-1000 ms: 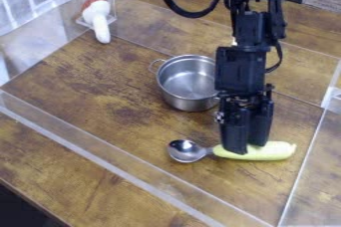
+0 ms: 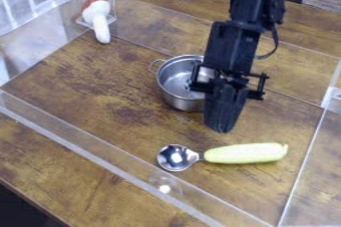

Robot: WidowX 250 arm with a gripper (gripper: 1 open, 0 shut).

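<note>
My black gripper hangs over the right rim of a steel pot, its fingers pointing down; whether they grip anything is unclear. Below it, a pale green-yellow elongated vegetable lies on the wooden table, with a metal spoon at its left end. The arm hides part of the pot.
A white object with a red part sits at the back left inside a clear barrier. Bare wood fills the left of the table. Clear panels border the front and right.
My gripper has risen from the vegetable and moved toward the pot. The vegetable and spoon stay on the table, nearly in place.
</note>
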